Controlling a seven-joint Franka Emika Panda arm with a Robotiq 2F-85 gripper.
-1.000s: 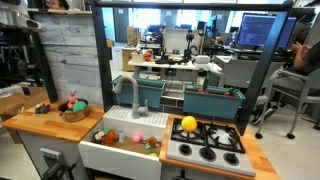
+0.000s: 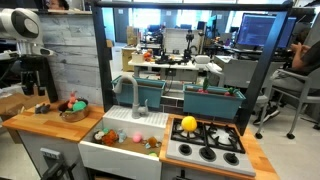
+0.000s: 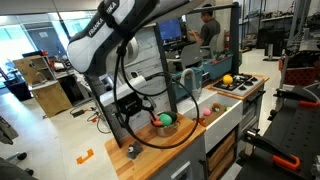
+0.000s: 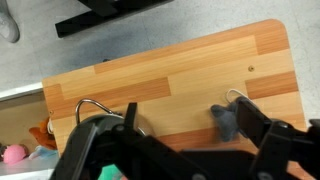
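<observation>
A small dark grey item with a thin pale loop beside it lies on the wooden counter; in exterior view 1 the dark item is near the counter's left end. Over that end hangs my gripper, its fingers spread wide and nothing between them. The grey item shows inside the right finger in the wrist view. To the left there, a round pot with a wire handle is partly covered by the left finger. Green and red things fill the pot in exterior view 2.
A white sink with colourful toys adjoins the counter. Beyond it a yellow ball rests on the stove. A grey panel stands behind the counter. Bare wood surrounds the dark item.
In exterior view 1 the arm has shifted slightly rightward and the gripper has come lower over the counter's left end. The objects on the counter look unmoved.
</observation>
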